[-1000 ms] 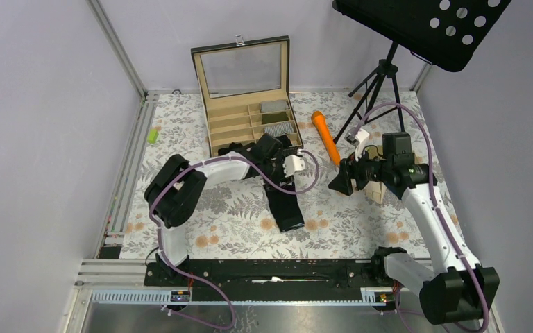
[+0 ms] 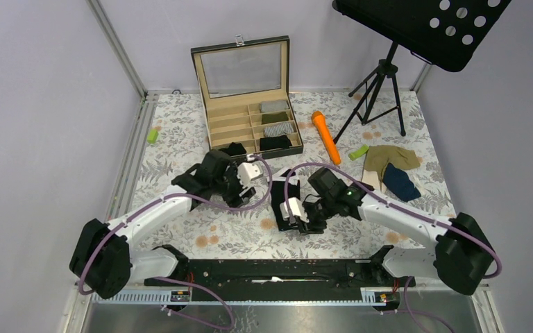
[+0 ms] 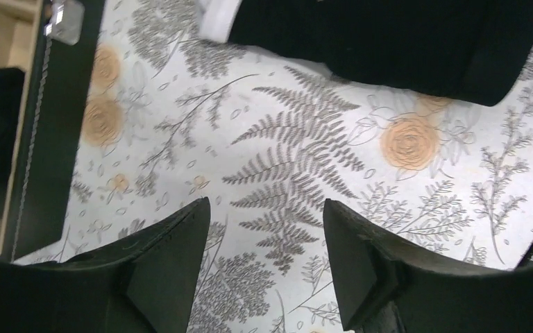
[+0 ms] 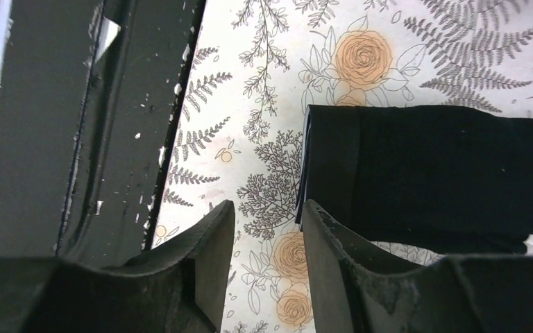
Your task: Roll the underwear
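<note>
The black underwear [image 2: 282, 201] lies folded flat in the middle of the table, a white band at its far end; it also shows in the left wrist view [image 3: 402, 41] and the right wrist view [image 4: 430, 170]. My left gripper [image 2: 243, 194] is open over bare table beside it, between cloth and box. My right gripper [image 2: 304, 223] is over the cloth's near end, fingers apart, one fingertip at the folded edge and the other over bare table. Nothing shows held by either.
An open compartment box [image 2: 222, 123] with rolled cloths stands behind. An orange microphone [image 2: 327, 139], a music stand [image 2: 382, 73], olive cloth [image 2: 395, 156] and navy cloth [image 2: 399, 182] are at the right. Small green objects [image 2: 151, 136] [image 2: 357, 152] lie aside. The table's left is clear but for a small green object.
My left arm has moved back leftward and nearer, off the cloth's far end. My right arm has swung left and toward the front, over the cloth's near end.
</note>
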